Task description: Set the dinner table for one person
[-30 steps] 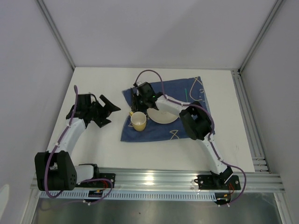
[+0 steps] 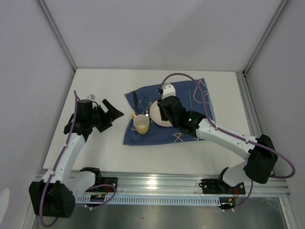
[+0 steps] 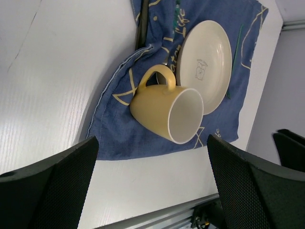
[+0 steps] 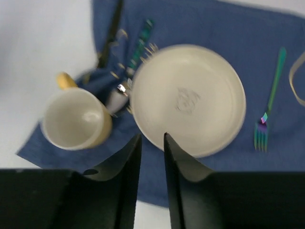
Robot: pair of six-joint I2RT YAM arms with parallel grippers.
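Note:
A blue cloth (image 2: 162, 138) bears a cream plate (image 4: 188, 95), a yellow mug (image 3: 157, 107) standing left of the plate, a dark knife (image 4: 112, 33), a spoon (image 4: 116, 98) with green handle beside the plate's left, and a green fork (image 4: 270, 95) at its right. My left gripper stands open left of the cloth, nothing between its fingers. My right gripper is raised above the plate area, fingertips slightly apart, with nothing seen between them.
The white table (image 2: 95, 81) is clear around the cloth, apart from my arms. Walls and metal rails (image 2: 252, 109) border it.
My right gripper has risen and moved right, from over the knife and spoon to over the plate. My left arm has shifted slightly. The tableware appears unmoved.

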